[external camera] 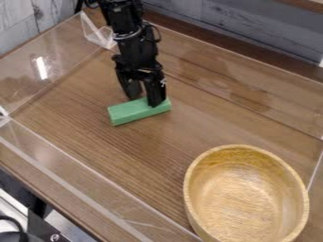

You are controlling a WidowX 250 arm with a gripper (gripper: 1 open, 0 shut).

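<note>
The black robot arm reaches down from the top to a green bar (131,112) lying on the wooden table. Its gripper (142,95) is low over the bar's right part, its dark fingers at or on it; whether they are open or closed on it is hard to tell.
A large pale yellow bowl (246,194) sits at the front right. The table (113,170) is otherwise mostly clear, with clear plastic at the left edge and a wall along the back right.
</note>
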